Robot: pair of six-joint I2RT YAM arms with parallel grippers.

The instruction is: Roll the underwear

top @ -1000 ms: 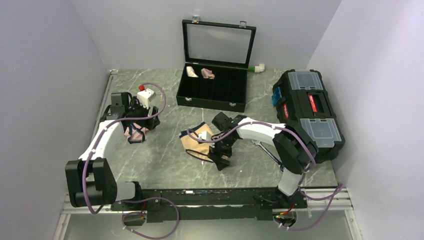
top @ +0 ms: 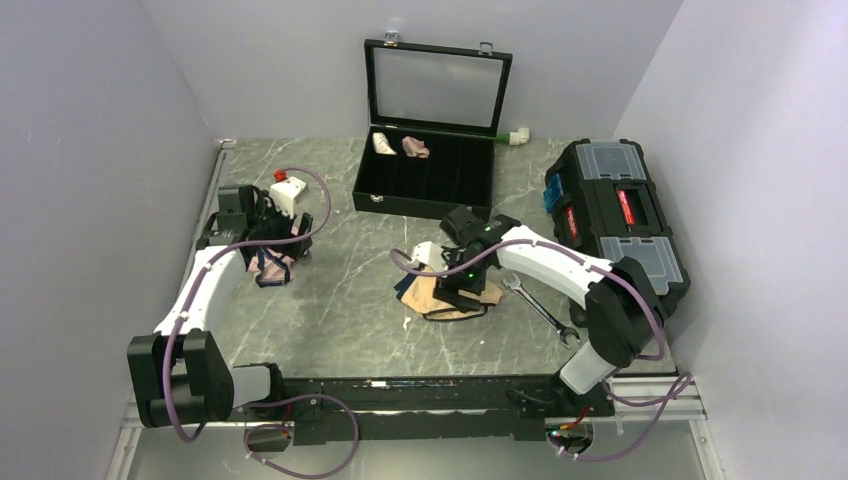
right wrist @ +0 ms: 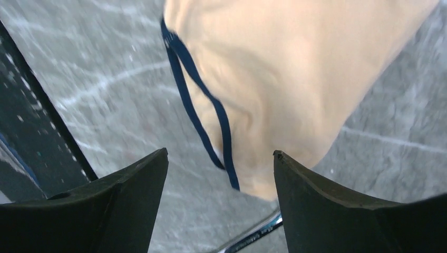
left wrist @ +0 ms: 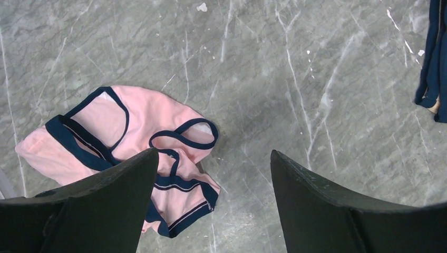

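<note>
The beige underwear (top: 425, 293) with navy trim lies bunched on the table, right of the middle. My right gripper is above its right part, with the fingers spread apart; in the right wrist view the cloth (right wrist: 300, 74) reaches from the top edge down between them and ends in a folded corner. Part of the garment is hidden by the right arm in the top view. At the left, pink underwear (left wrist: 142, 118) with navy bands lies crumpled. My left gripper hovers over that side, its fingers apart and gripping nothing.
A black open box (top: 430, 206) at the back holds two small cloth rolls in its compartments. A wrench (top: 541, 309) lies right of the beige cloth, close to the black toolbox (top: 632, 210). Bare marble separates the two garments.
The right gripper and the beige underwear have shifted to the right, towards the wrench, and the cloth is more bunched. The left arm has barely moved, slightly to the left.
</note>
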